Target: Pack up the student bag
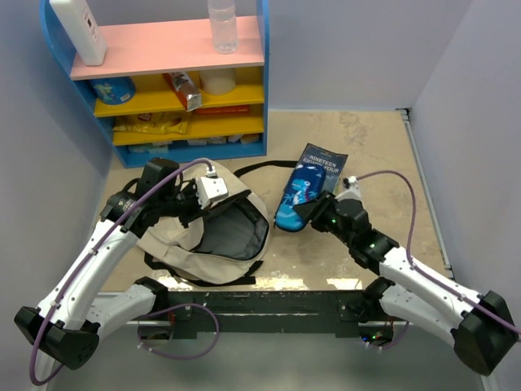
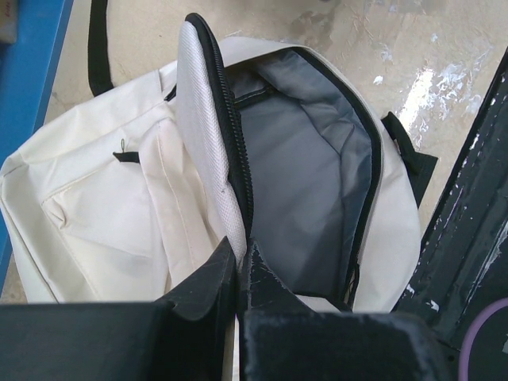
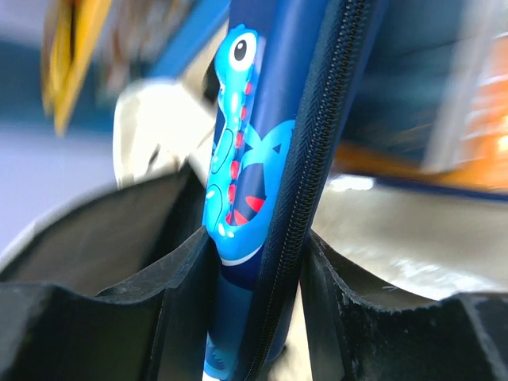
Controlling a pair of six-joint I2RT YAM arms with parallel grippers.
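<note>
The cream student bag [image 1: 175, 258] lies unzipped on the floor, its grey inside [image 2: 298, 182] empty where it shows. My left gripper is shut on the bag's zipped flap edge [image 2: 210, 135], keeping it raised. A blue pencil case [image 3: 254, 151] with a dinosaur print is squeezed between the fingers of my right gripper. From above, the case [image 1: 297, 198] hangs to the right of the bag, partly over a book stack topped by a dark "Nineteen Eighty-Four" book [image 1: 326, 159].
A blue shelf unit [image 1: 264, 90] with pink and yellow boards stands behind the bag, holding bottles and packets. A black strap [image 1: 264, 165] runs from the bag toward the books. Bare floor [image 1: 383, 155] lies right of the books.
</note>
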